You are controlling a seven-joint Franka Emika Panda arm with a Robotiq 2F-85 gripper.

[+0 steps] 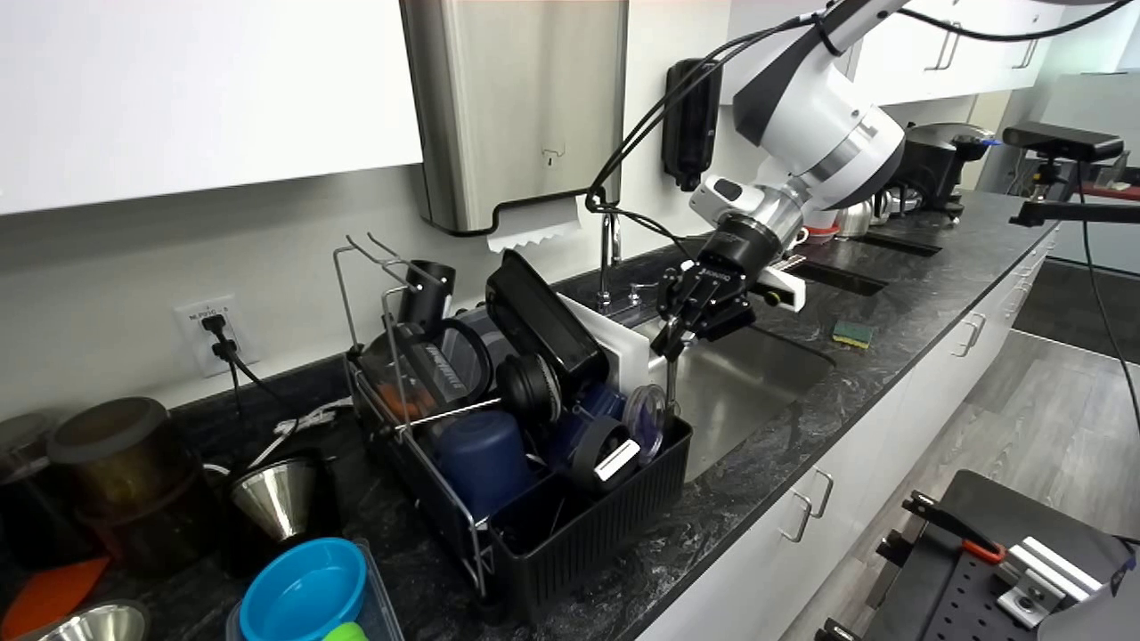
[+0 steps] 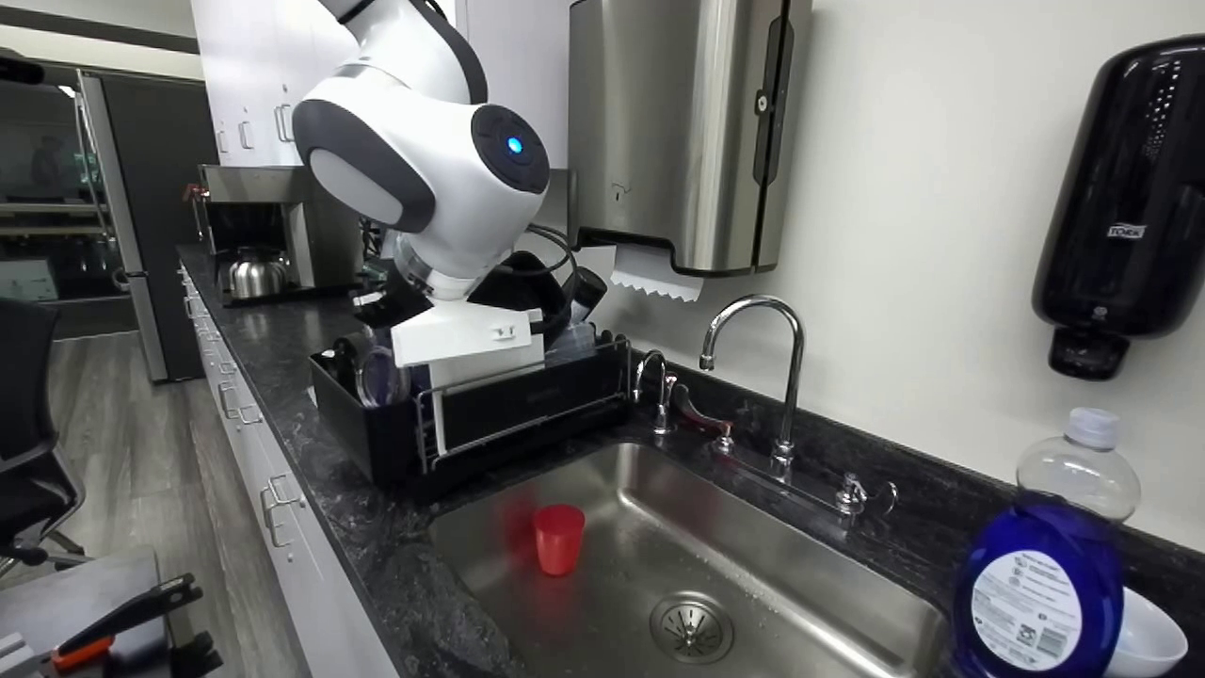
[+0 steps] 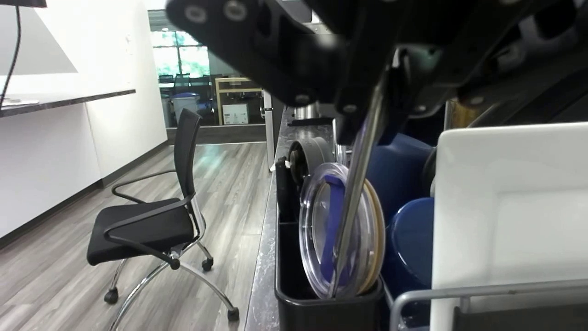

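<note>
My gripper [image 1: 673,344] is above the front corner of the black dish rack, its fingers shut on the upper end of a thin metal utensil [image 1: 671,383]. In the wrist view the utensil [image 3: 353,204] slants down from between the dark fingers. Its lower end reaches the black cutlery holder [image 3: 308,306], in front of a clear round lid [image 3: 325,237] with a purple strip. Which kind of utensil it is cannot be told, as the fingers cover its top. The arm mostly hides the gripper in exterior view 2.
Beside the holder, a white square plate [image 3: 512,220] stands upright near blue cups and a wire rail [image 3: 485,289]. A red cup [image 2: 559,540] is in the steel sink [image 2: 779,616]. The faucet [image 2: 796,373] rises behind the basin. A sponge [image 1: 852,335] lies on the counter.
</note>
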